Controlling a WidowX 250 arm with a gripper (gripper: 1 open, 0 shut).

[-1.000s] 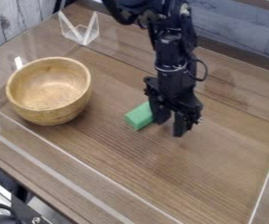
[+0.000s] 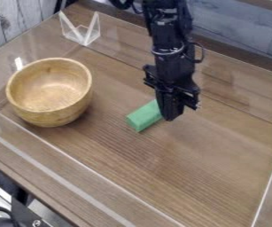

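Note:
The black robot arm reaches down from the top of the view, and its gripper hangs just right of a green block, overlapping the block's upper right end in this view. Whether it touches the block is unclear. The fingertips are dark and small, and the gripper looks shut, with nothing visible between them.
A wooden bowl sits on the wooden table at the left. A clear plastic V-shaped object stands at the back left. The right and front of the table are clear.
The gripper has risen a little since a second ago. The green block looks about where it was.

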